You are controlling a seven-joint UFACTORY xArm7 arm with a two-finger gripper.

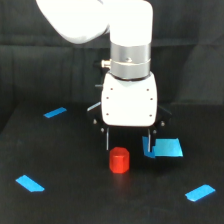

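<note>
A small red cylinder (119, 160) stands upright on the dark table, near the middle of the view. My white arm comes down from the top, and its gripper (129, 144) is above and seemingly behind the cylinder. The dark fingers stand wide apart, one at each side of the hand, with nothing visible held between them. They are hard to make out against the dark background. A flat blue square (168, 148) lies on the table to the right of the cylinder, partly hidden by the right finger.
Blue strips mark the table: one at the front left (30, 184), another at the front right (200, 192), and a third at the back left (55, 112). Bare table surrounds the cylinder at the left and front. A dark curtain hangs behind.
</note>
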